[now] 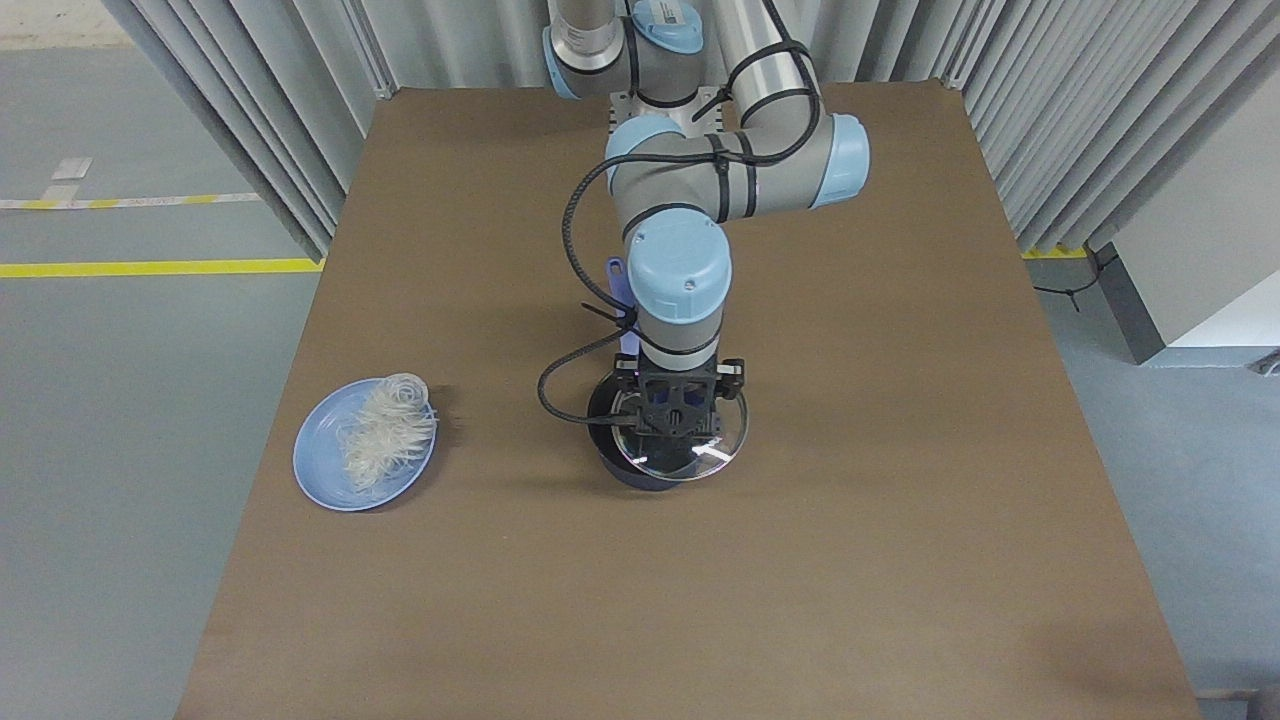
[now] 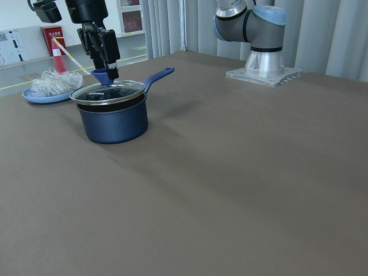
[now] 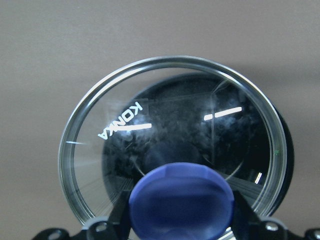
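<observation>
My gripper is shut on the blue knob of a glass pot lid. In the left view the lid sits raised and shifted off the mouth of a dark blue saucepan, whose handle points back. In the front view the lid overhangs the pot toward the right, and part of the pot is hidden beneath it and the arm.
A blue plate with white noodle-like strands lies to the left in the front view. The table is otherwise clear.
</observation>
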